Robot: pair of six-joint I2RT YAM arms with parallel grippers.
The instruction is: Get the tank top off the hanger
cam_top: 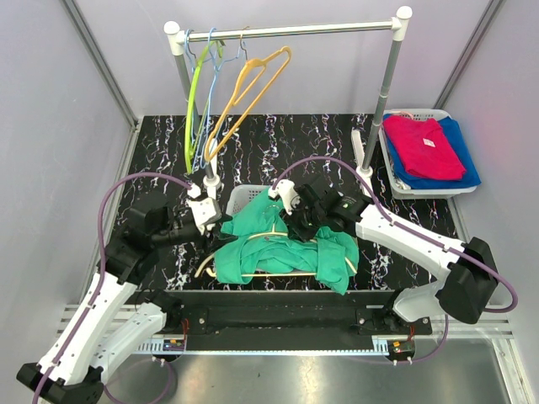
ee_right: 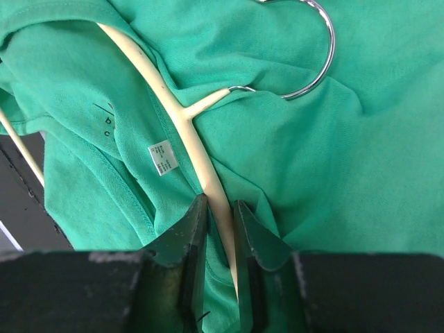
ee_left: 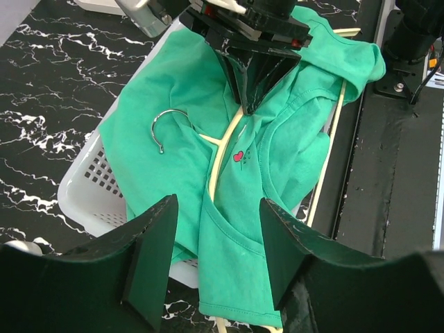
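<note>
A green tank top [cam_top: 253, 252] lies bunched over a basket, with a cream hanger [ee_left: 218, 159] inside it, its silver hook [ee_right: 326, 48] exposed. My right gripper is on the hanger's bar, fingertips either side of it; whether it grips cannot be told for sure. My left gripper hangs open over the garment's left end, with nothing visibly held. The hanger's bottom bar shows along the front side.
A rack [cam_top: 286, 30] with several hangers stands behind. A white basket [cam_top: 450, 192] with red and blue clothes sits at back right. The dark marble tabletop [cam_top: 160, 135] is clear at back left.
</note>
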